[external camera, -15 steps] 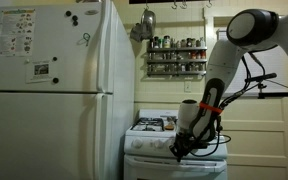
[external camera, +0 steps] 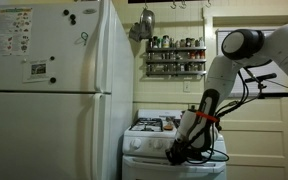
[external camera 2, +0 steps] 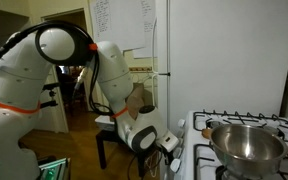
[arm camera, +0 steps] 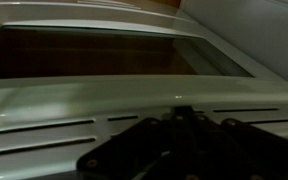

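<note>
At the front of the white stove (external camera: 174, 168), my gripper (external camera: 174, 155) is close to the upper edge of the oven door. The wrist view shows the dark gripper from behind, against a long pale bar with slots below it that looks like the oven handle (arm camera: 84, 95). Whether it touches the bar I cannot tell. Its fingers look shut, with nothing visible between them. Beyond the bar lies the dark oven window (arm camera: 104, 52). In exterior view 2 the gripper (external camera 2: 170, 158) is beside the stove's front, partly hidden by cables.
A steel pot (external camera 2: 247, 148) stands on the stove's burner grates (external camera 2: 229, 117). The tall white fridge (external camera: 44, 100) is left of the stove. Spice shelves (external camera: 174, 58) hang on the wall above, and hanging pans (external camera: 144, 22) are near them.
The arm's elbow has sunk a little and shifted left. My gripper has moved slightly left and down along the stove's front. The stove and fridge have not moved.
</note>
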